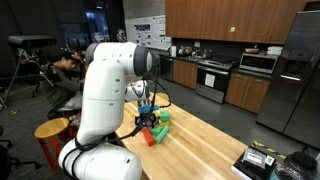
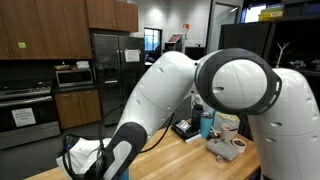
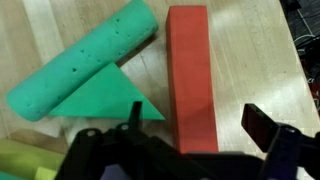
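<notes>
In the wrist view a long red block [image 3: 190,75] lies on the wooden table, between the two fingers of my gripper as seen from above. The fingers stand open, wide of the block on both sides, and do not appear to touch it. Left of it are a green cylinder [image 3: 85,58] and a flat green triangle [image 3: 105,95]. From outside, the gripper [image 1: 147,122] hangs low over the table beside red and green blocks.
A yellow-green piece [image 3: 25,160] shows at the wrist view's lower left corner. Dark cables [image 3: 310,45] run along the right edge. A black box and other odds and ends [image 1: 257,158] lie at the table's near end, and the table's middle [image 1: 195,145] is clear.
</notes>
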